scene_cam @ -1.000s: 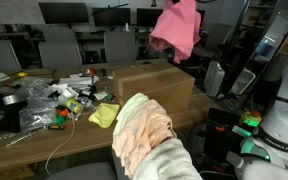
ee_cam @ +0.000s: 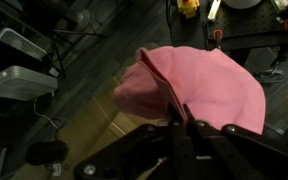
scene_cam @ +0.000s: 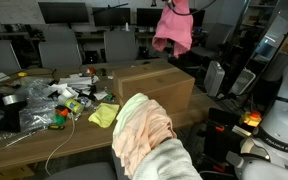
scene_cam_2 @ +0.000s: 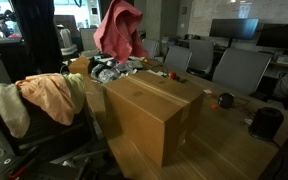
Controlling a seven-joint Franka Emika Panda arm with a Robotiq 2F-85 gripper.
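A pink cloth [scene_cam: 173,32] hangs in the air at the top of exterior view 1, above and in front of the cardboard box [scene_cam: 154,86]. In exterior view 2 the same cloth [scene_cam_2: 121,32] dangles over the far end of the box [scene_cam_2: 149,110]. The wrist view has the pink cloth [ee_cam: 209,90] spread out below the fingers. My gripper is shut on a gathered fold of it. Over a chair back in front lie a peach towel [scene_cam: 147,138], a pale green one [scene_cam: 131,108] and a white one [scene_cam: 166,162].
A yellow cloth [scene_cam: 104,115] lies on the table left of the box. Farther left, several tools, plastic bags [scene_cam: 34,116] and small parts crowd the table. Bare tabletop [scene_cam_2: 219,140] shows right of the box in exterior view 2.
In exterior view 1 the pink cloth has shifted left and slightly away, and it looks a little smaller. The box and the draped towels stay where they were.
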